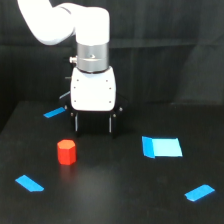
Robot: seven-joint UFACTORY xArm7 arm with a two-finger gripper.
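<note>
On the dark table, left of centre, stands a small red block [66, 152] with a faceted outline. Above it in the picture and to its right hangs my gripper [94, 128], pointing down below the white arm. Its two dark fingers are spread apart, and nothing shows between them. A clear gap separates the gripper from the red block. To the right lies a flat light-blue square [167, 147], with a darker blue strip along its left side.
Blue tape pieces mark the table at the lower left [29, 183], at the lower right [199, 192] and behind the block [54, 112]. The table's middle and front are otherwise bare.
</note>
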